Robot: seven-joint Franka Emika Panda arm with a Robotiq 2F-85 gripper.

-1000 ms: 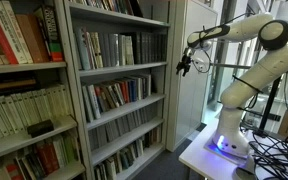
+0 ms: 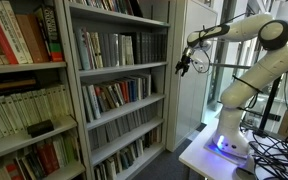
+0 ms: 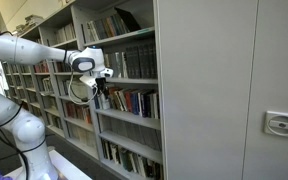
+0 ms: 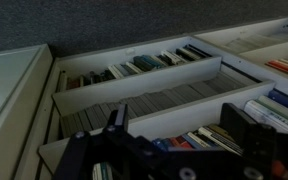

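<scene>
My gripper [image 2: 181, 71] hangs in the air at the end of the raised arm, to the right of the bookshelf [image 2: 165, 95] in the first exterior view. In the second exterior view, the gripper [image 3: 97, 83] shows in front of the shelves. The wrist view looks down on shelf rows, with the dark fingers [image 4: 118, 119] spread apart at its lower edge and nothing visible between them. The gripper is open. Rows of books [image 2: 124, 95] fill several shelves, and the gripper appears apart from them.
A white table [image 2: 206, 158] carries the arm's base [image 2: 234, 135]; its visible front part is bare. Black cables [image 2: 279, 155] lie tangled behind the base. A plain grey cabinet wall [image 3: 209, 90] stands right of the shelves in the second exterior view.
</scene>
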